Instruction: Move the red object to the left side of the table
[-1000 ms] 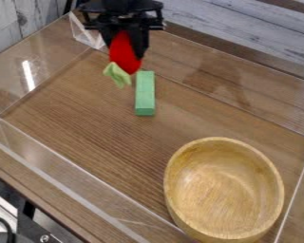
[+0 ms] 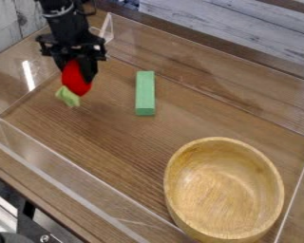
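Note:
The red object (image 2: pixel 73 72), with a pale green tip (image 2: pixel 68 96) at its lower end, is near the table's left edge. Around its upper part my gripper (image 2: pixel 73 61) is shut, pointing down from the black arm. The red object is tilted slightly, its green end low over the wood or touching it; which of these I cannot tell. The dark fingers hide part of its top.
A green block (image 2: pixel 144 93) lies on the table to the right of the gripper. In the lower right stands a large yellow bowl (image 2: pixel 224 190). The wooden table (image 2: pixel 104 142) is bare in front of the gripper, and its left edge runs close by.
The gripper has travelled left with the red object in it, from behind the green block to near the left edge. It also appears lower. The block and bowl have stayed put.

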